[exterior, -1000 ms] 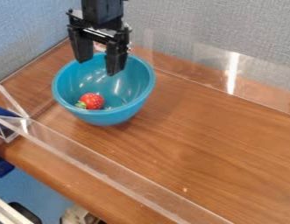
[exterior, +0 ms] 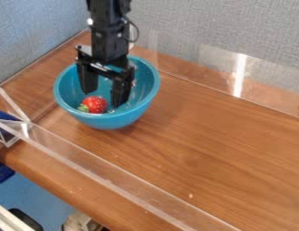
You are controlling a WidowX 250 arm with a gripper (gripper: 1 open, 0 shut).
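Note:
A blue bowl (exterior: 144, 99) sits on the wooden table toward the upper left. A red strawberry (exterior: 95, 105) lies inside it, at the front left of the bowl's floor. My black gripper (exterior: 105, 87) hangs down into the bowl, open, its two fingers apart above and behind the strawberry, one toward the left and one toward the right.
Clear low walls edge the wooden surface (exterior: 212, 153), which is bare to the right of the bowl and in front of it. Grey padded walls stand behind and at the left. A blue object lies at the left edge, outside the clear wall.
My gripper has moved downward, from above the bowl's rear rim to inside the bowl, closer to the strawberry. The bowl and strawberry look unmoved.

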